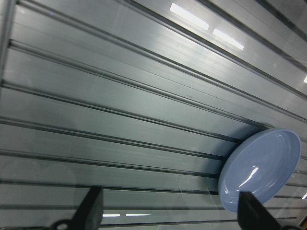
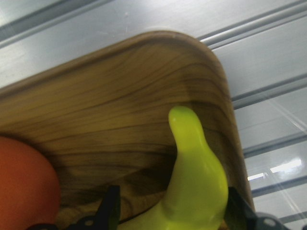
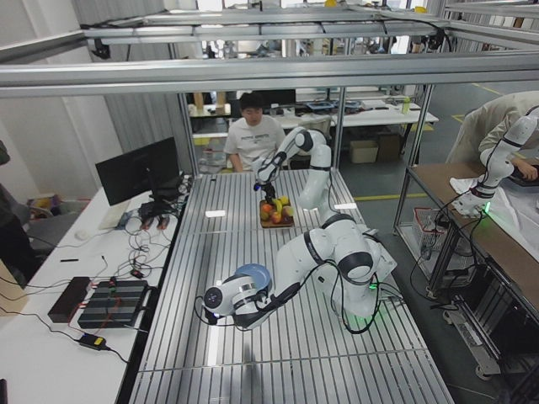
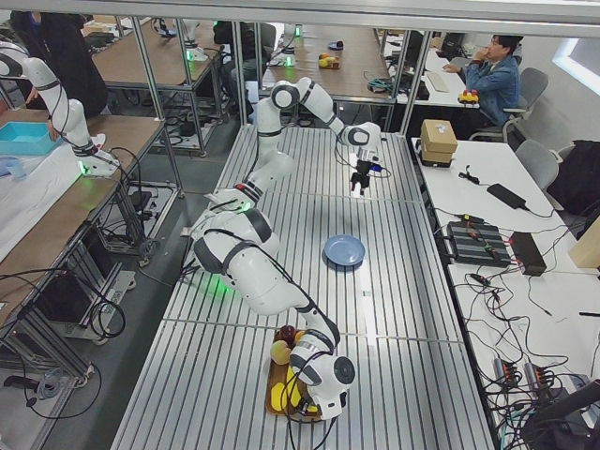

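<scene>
A blue plate (image 4: 344,247) lies on the slatted metal table, at the lower right of the left wrist view (image 1: 259,165). My left gripper (image 4: 360,179) hangs above the table beyond the plate, open and empty, its fingers at the bottom of its wrist view. A wooden tray (image 2: 110,86) holds fruit, including a red fruit (image 2: 26,184) and a banana (image 2: 194,187). My right gripper is down in the tray with its fingers open either side of the banana's upper end; the right finger is close to or touching it.
The metal table (image 4: 403,300) is clear around the plate. A side table with a monitor (image 3: 139,168), black boxes and cables runs along one side. A person (image 3: 253,135) sits behind the far end. Aluminium frame bars surround the workspace.
</scene>
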